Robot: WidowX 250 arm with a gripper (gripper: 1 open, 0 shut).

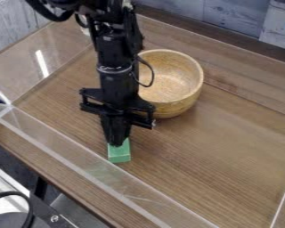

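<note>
The black gripper [117, 134] is low over the wooden table, just left of the middle of the view. Its tips are at the upper end of a small green block [118, 152], which lies on the table below them. The gripper hides part of the block, and I cannot tell whether the fingers touch or hold it.
A round wooden bowl [176, 85] stands behind and right of the gripper, close to it. The table [216, 169] is bare to the right and front right. Cables lie at the lower left edge, and a tiled wall is at the back.
</note>
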